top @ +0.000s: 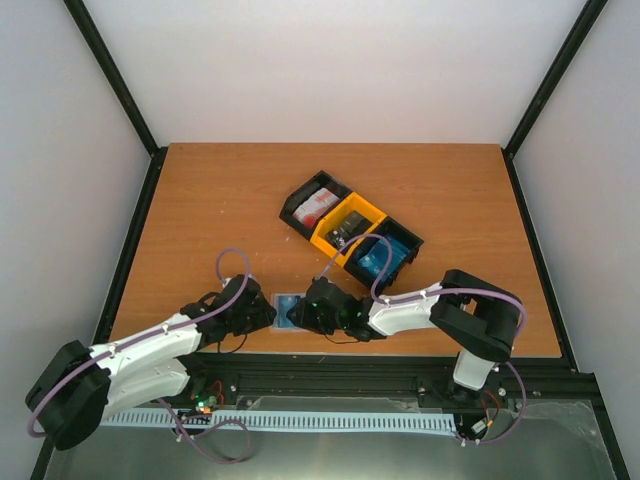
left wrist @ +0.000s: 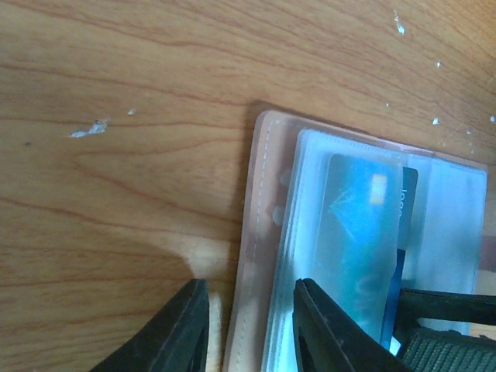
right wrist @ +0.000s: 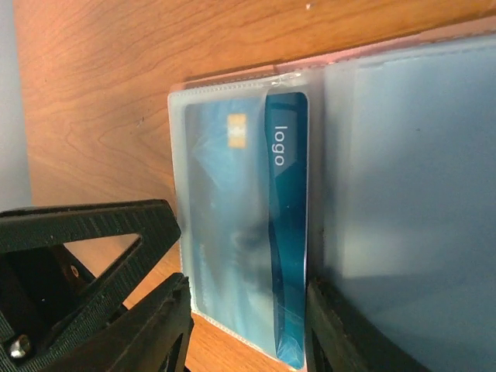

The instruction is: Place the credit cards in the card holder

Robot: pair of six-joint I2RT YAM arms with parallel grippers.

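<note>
The clear card holder lies opened out flat on the table near its front edge. A blue credit card sits in the holder's left pocket, mostly behind the frosted cover. Its "logo" strip shows darker along the pocket's mouth. My right gripper is open over this pocket, fingers apart and not gripping the card. At the holder's outer left edge, my left gripper stands open, with that edge lying in the gap between its fingers. From above, both grippers cover much of the holder.
Behind the grippers stands a row of three bins: a black one with red-and-white items, a yellow one with dark items, and a black one with blue contents. Bare wood lies left and right of them.
</note>
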